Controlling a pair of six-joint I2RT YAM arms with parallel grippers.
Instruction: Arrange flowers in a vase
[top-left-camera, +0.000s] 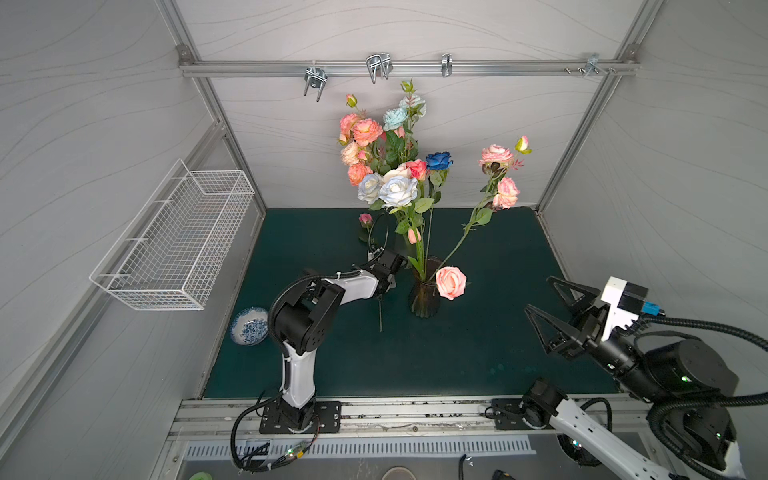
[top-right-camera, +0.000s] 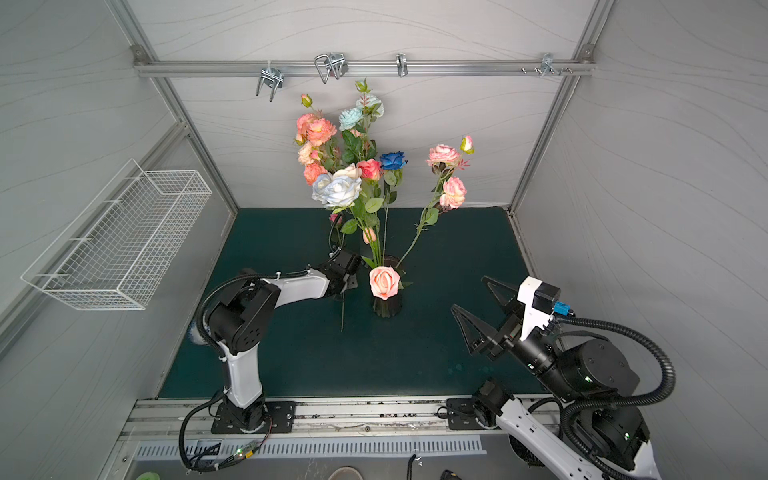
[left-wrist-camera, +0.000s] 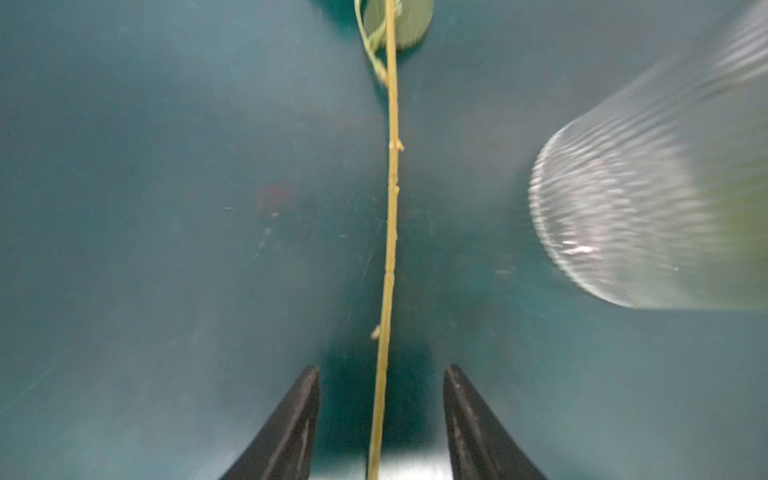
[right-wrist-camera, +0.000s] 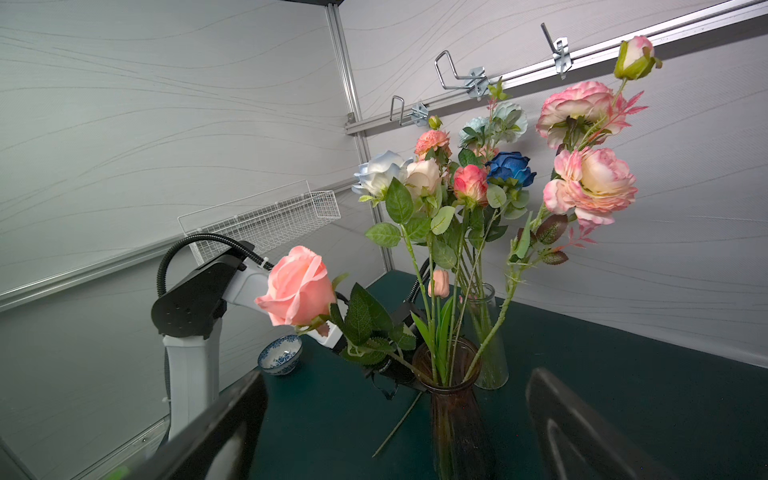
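Observation:
A single flower lies on the dark green table, its pink bud (top-left-camera: 365, 218) at the far end and its thin stem (left-wrist-camera: 390, 240) running toward the front. Over this stem, my left gripper stands open; in the left wrist view the stem passes between the fingertips without either touching it visibly. A brown vase (right-wrist-camera: 456, 428) holds several flowers, among them a drooping peach rose (top-left-camera: 450, 283) and a blue rose (right-wrist-camera: 512, 169). Behind it, a clear glass vase (right-wrist-camera: 492, 352) holds more blooms. My right gripper (top-left-camera: 540, 294) is open and empty, well right of the vases.
Close to the left gripper's right side is the clear vase wall (left-wrist-camera: 608, 208). A blue-and-white bowl (top-left-camera: 249, 326) sits at the table's left edge. A wire basket (top-left-camera: 180, 240) hangs on the left wall. The table's front middle is free.

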